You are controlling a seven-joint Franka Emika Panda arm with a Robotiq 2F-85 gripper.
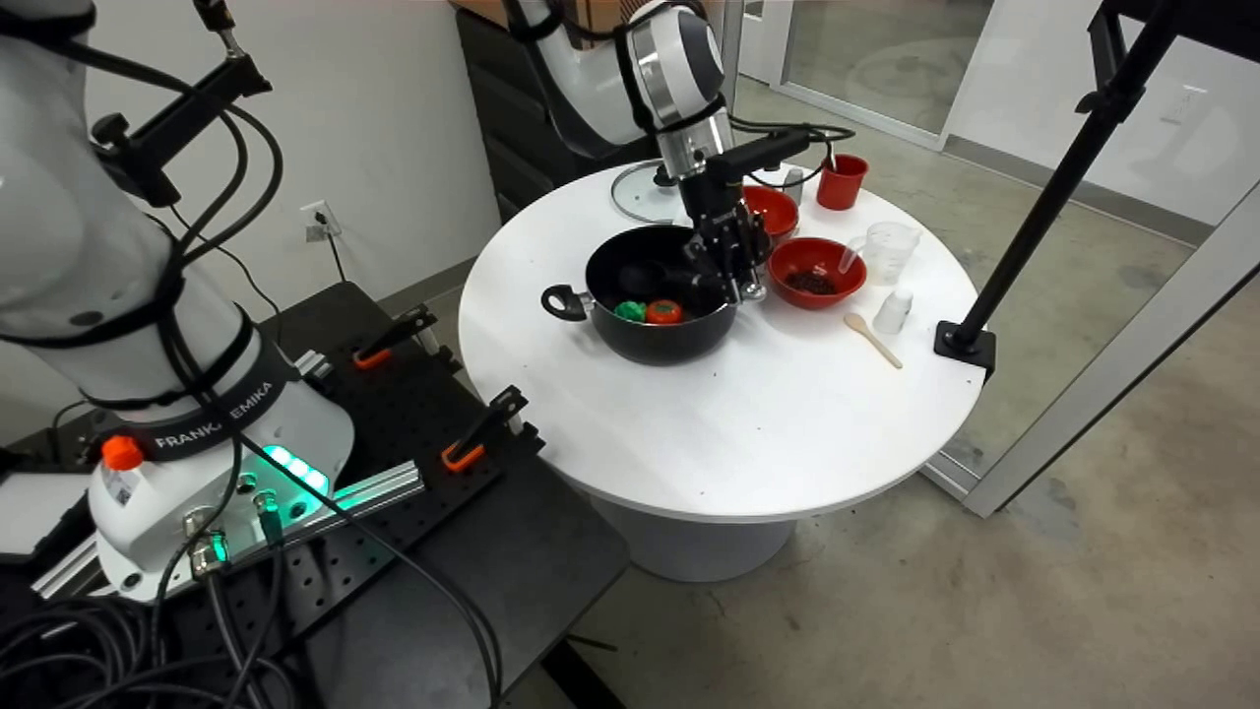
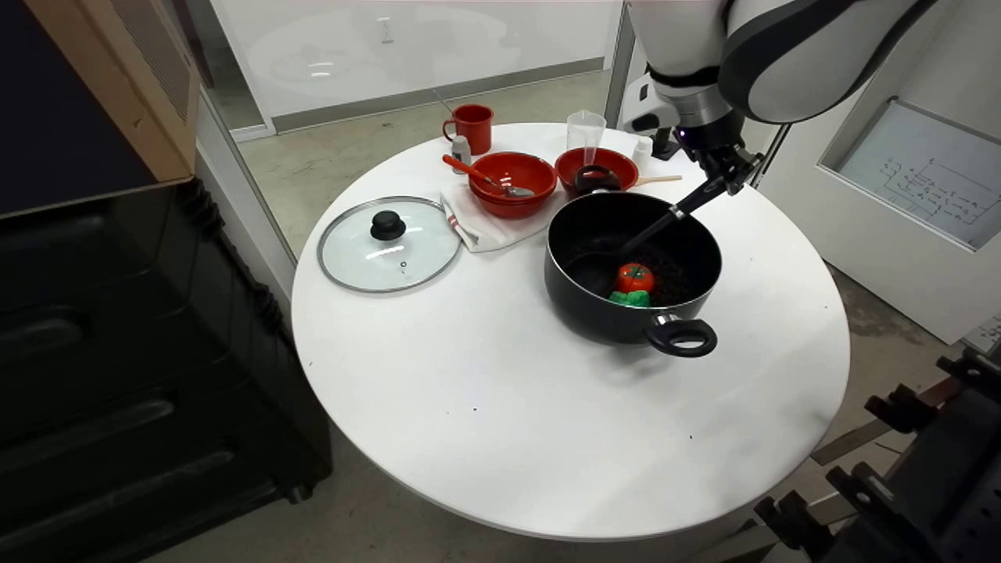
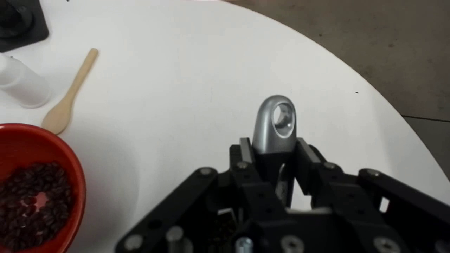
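Inside the black pot (image 2: pixel 600 314) rests the head of a black ladle (image 2: pixel 593 270), its handle slanting up over the rim. My gripper is shut on that handle near its silver looped end (image 3: pixel 270 126). In the first exterior view the gripper (image 1: pixel 739 282) stands at the pot's right rim. A red tomato (image 2: pixel 635 277) and a green pepper-like piece (image 2: pixel 630 299) lie in the pot, near the side handle. Dark small bits seem to cover part of its floor, too dim to make out.
Right of the pot stand a red bowl of dark beans (image 1: pixel 815 248), a wooden spoon (image 1: pixel 874 341), a white bottle (image 1: pixel 894 312) and a clear measuring cup (image 1: pixel 889 250). Stacked red bowls (image 2: pixel 511 178) and a glass lid (image 2: pixel 389 245) lie behind. The table's near side is clear.
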